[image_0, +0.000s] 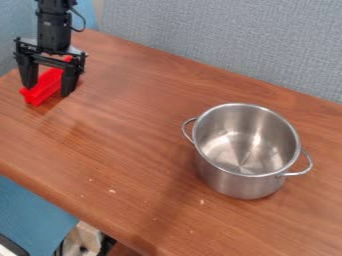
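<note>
At the upper left, my black gripper (48, 76) is lowered over a red oblong object (40, 92) lying on the wooden table, with a finger on either side of it. The fingers cover part of the red object, and I cannot tell whether they are closed on it or apart from it.
A steel pot (246, 150) with two handles stands at the right of the wooden table. The middle of the table is clear. A grey padded wall (227, 45) runs behind, and the table's front-left edge drops to a blue surface.
</note>
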